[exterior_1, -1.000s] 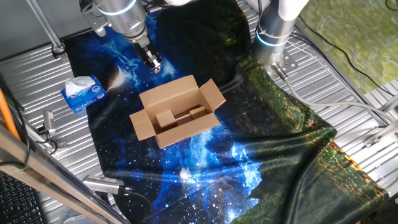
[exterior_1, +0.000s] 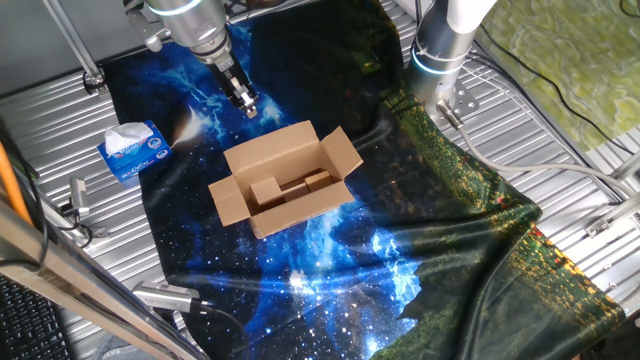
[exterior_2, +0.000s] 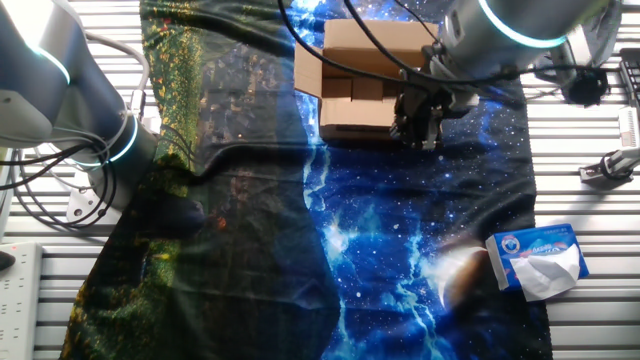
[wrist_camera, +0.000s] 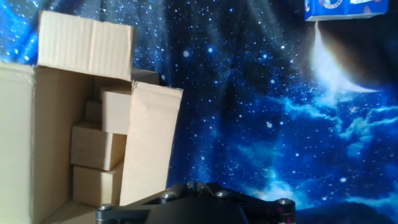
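Observation:
An open cardboard box (exterior_1: 305, 212) stands on the dark star-patterned cloth, its flaps spread outward. Inside lie several smaller brown blocks, among them a block (exterior_1: 266, 191) at one end and a second block (exterior_1: 317, 180) towards the other; in the wrist view, blocks (wrist_camera: 93, 146) are stacked or packed close together. My gripper (exterior_1: 250, 108) hangs above the cloth beside the box, clear of it. At the bottom of the wrist view, the fingertips of the gripper meet, with nothing visible between them. The box's flap (wrist_camera: 152, 140) hides part of the interior.
A blue tissue box (exterior_1: 135, 152) sits at the cloth's edge. The robot's base column (exterior_1: 440, 60) rises beside the cloth, cables around it. A grey adapter (exterior_1: 166, 296) lies near the metal frame. Much of the cloth (exterior_2: 260, 260) is bare, with folds.
The arm's wrist has shifted slightly to the left in exterior view 1, while the fingertips stay in nearly the same place. The box and its blocks have not moved.

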